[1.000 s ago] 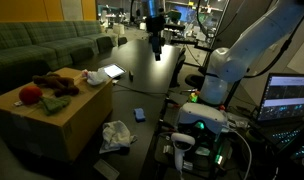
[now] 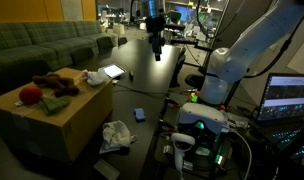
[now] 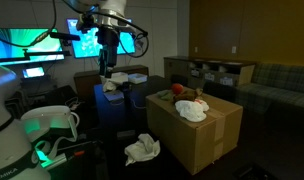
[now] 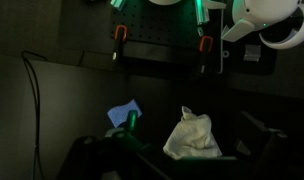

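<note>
My gripper (image 2: 156, 46) hangs high above the dark table, well clear of everything on it. In the wrist view its two dark fingers (image 4: 130, 124) stand wide apart, so it looks open, with nothing held between them. Far below lies a crumpled white cloth (image 4: 193, 137), seen on the table in front of the box in exterior view 1. A small blue item (image 4: 123, 112) rests on the table nearby. On the cardboard box (image 3: 200, 143) are a red ball-like object (image 2: 30, 94), a dark green soft item (image 2: 54, 103) and another white cloth (image 3: 192, 109).
The robot base (image 2: 201, 115) stands at the table's right side, beside a perforated plate (image 4: 152, 22). An open laptop (image 2: 285, 98) is farther right. A cable (image 4: 34, 100) runs along the table. Bare tabletop surrounds the crumpled cloth.
</note>
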